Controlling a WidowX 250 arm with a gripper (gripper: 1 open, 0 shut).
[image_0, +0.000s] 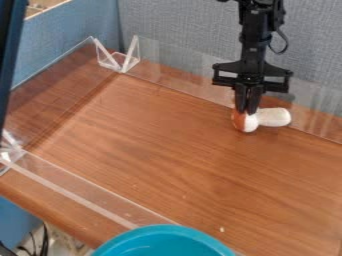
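My black gripper points down over the back right of the wooden table, its fingers drawn together at an orange and white object lying there. A white rounded piece of it, or beside it, sticks out to the right. The fingers partly hide the object, and whether anything is between them cannot be clearly seen.
A teal bowl stands at the front edge. Clear plastic barriers line the back and left of the wooden table, with a clear bracket at the back left corner. The middle is clear.
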